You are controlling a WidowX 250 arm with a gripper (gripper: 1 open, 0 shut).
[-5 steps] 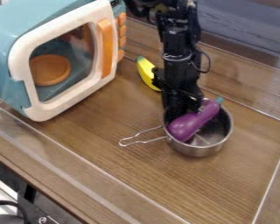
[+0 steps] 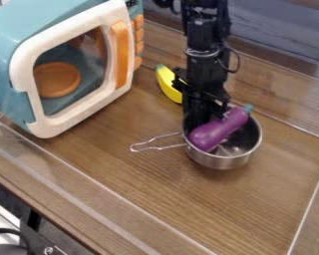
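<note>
A steel pot [image 2: 231, 152] with a wire handle pointing left is held just above the wooden counter. A purple toy eggplant [image 2: 218, 127] lies tilted in it, its green stem up to the right. The black gripper [image 2: 197, 122] reaches down at the pot's back-left, beside the eggplant; its fingertips are hidden, but it is shut on the pot's rim.
A toy microwave [image 2: 40, 105] with its orange plate stands at the left. A yellow banana [image 2: 167, 85] lies behind the gripper. The counter's front left and right side are clear; its front edge runs along the lower left.
The gripper and pot have shifted slightly over the last second, and the eggplant has moved along in the pot.
</note>
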